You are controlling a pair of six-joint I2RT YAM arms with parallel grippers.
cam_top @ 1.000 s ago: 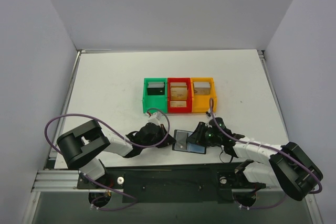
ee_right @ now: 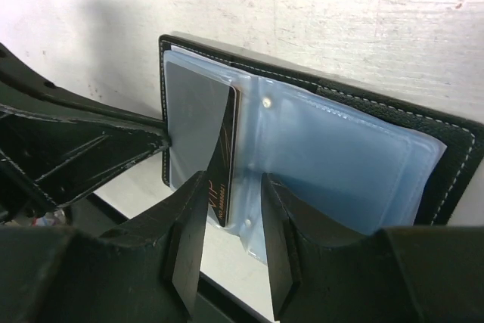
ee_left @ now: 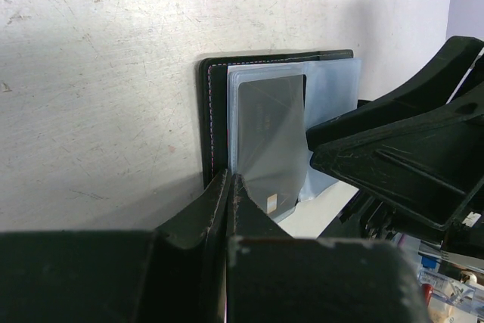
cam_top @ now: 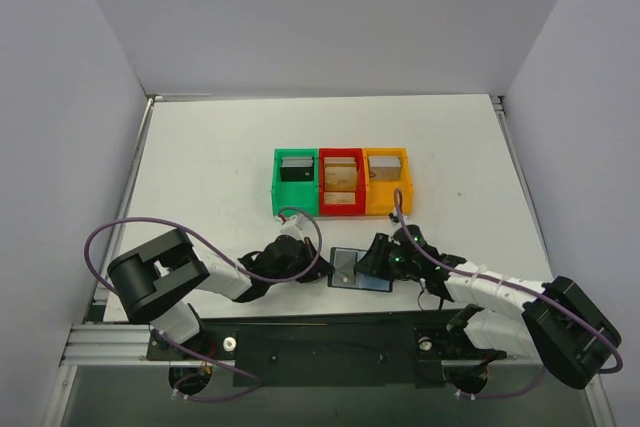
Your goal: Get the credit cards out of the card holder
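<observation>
The open card holder [cam_top: 362, 283] lies flat near the table's front edge, with black stitched borders and clear bluish sleeves [ee_right: 340, 156]. A dark card [ee_right: 220, 160] lettered "VIP" sits in the left-hand sleeve in the right wrist view; its black end strip shows bare past the sleeve's mouth. My left gripper is shut on the holder's outer edge, beside the sleeve. Over the card's bare end, my right gripper stands part open, a fingertip on either side of the strip's lower part. Whether the fingers touch the card cannot be told.
Behind the holder stand a green box [cam_top: 275, 187], a red box [cam_top: 342, 211] and a yellow box [cam_top: 404, 202], with things inside. Both sides of the table are clear. The two grippers are close together over the holder.
My right gripper and arm have shifted slightly. The left arm and the card holder look unmoved.
</observation>
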